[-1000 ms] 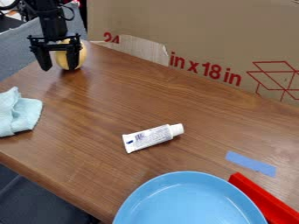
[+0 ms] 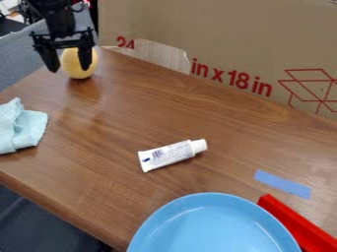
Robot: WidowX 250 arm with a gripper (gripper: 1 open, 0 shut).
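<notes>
My black gripper (image 2: 69,56) is at the top left, open, its fingers spread over a yellow rounded object (image 2: 79,66) that stands near the back left of the table. Part of that object is hidden behind the gripper. Whether the fingers touch it is hard to tell.
A pale cloth (image 2: 16,128) lies at the left edge. A white tube (image 2: 172,154) is mid-table. A blue plate (image 2: 211,230), a red object (image 2: 297,224) and blue tape (image 2: 282,183) are at the lower right. A cardboard box (image 2: 218,39) backs the table; the middle is clear except for the white tube.
The gripper is now higher, with more of the yellow object showing beneath it.
</notes>
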